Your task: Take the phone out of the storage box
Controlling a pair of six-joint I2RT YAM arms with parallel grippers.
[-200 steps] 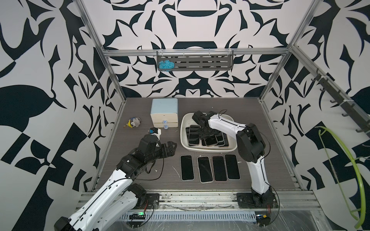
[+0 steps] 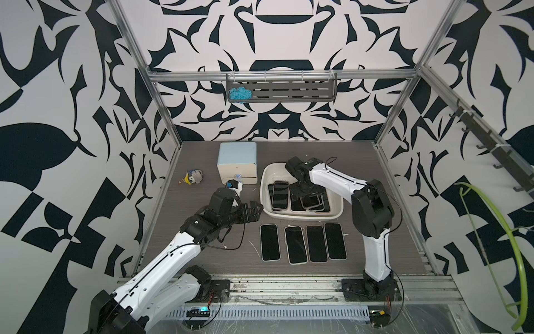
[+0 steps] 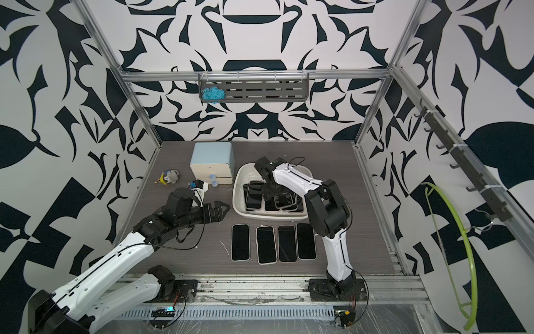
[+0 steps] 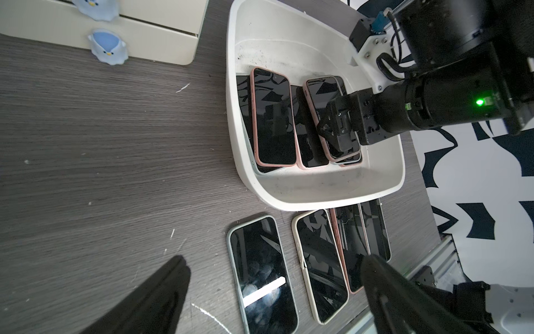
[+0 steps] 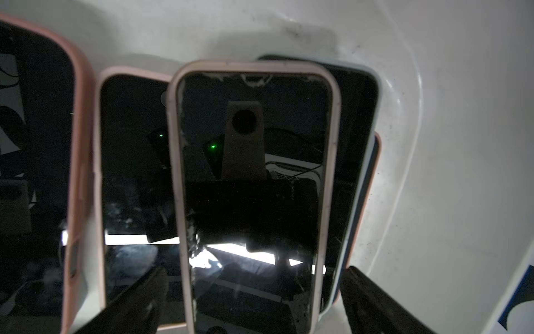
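Note:
A white storage box [image 4: 319, 189] holds several phones. On top at its right side, a pink-rimmed phone [image 5: 250, 167] lies over others; beside it is another phone [image 4: 272, 117]. My right gripper is low over the top phone, open, its fingertips either side of that phone's lower part. My left gripper stands open left of the box, in the air, nothing between its fingers. In front of the box, several phones [image 2: 269, 242] lie in a row on the table.
A pale blue cabinet [image 2: 237, 162] stands behind on the left, with a small plush toy [image 2: 193, 177] beside it. The table's left front part [image 4: 111, 167] is clear. A rack [image 2: 281, 89] hangs on the back wall.
My right arm has moved a little to the right over the phones in the box. My left arm has moved slightly right.

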